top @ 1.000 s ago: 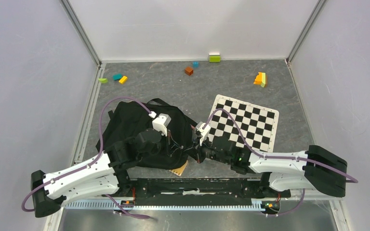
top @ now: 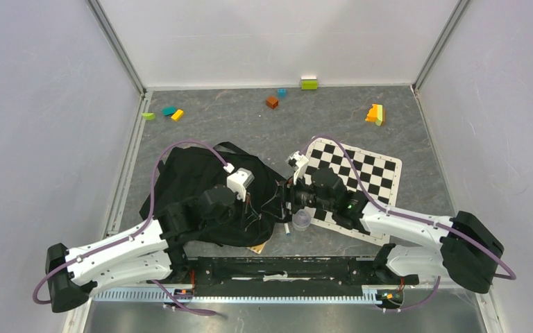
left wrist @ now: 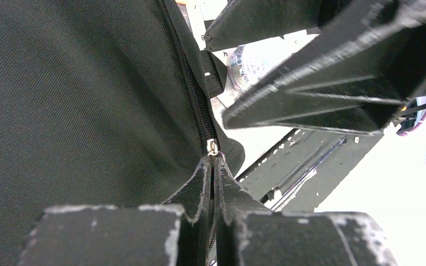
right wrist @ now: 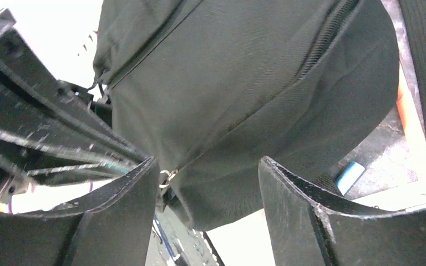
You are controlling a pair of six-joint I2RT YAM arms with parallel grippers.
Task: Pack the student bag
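The black bag (top: pixel 187 173) lies spread at centre left. In the left wrist view its zipper (left wrist: pixel 196 97) runs down to a metal puller (left wrist: pixel 212 147), where my left gripper is shut on it. My right gripper stands open just beside the bag's corner, close to the left gripper, with bag fabric behind its fingers. An orange stick-like item (right wrist: pixel 413 127) and a small blue-ended piece (right wrist: pixel 350 176) lie by the bag in the right wrist view.
A checkerboard (top: pixel 382 173) and a clear round container (top: pixel 302 219) lie right of the bag. Coloured blocks, including a brown one (top: pixel 272 102) and a green one (top: pixel 309 84), are scattered along the back. The middle back floor has a few blocks on it.
My right arm has moved toward the back and slightly right, rising from the front edge. The left gripper has shifted slightly right.
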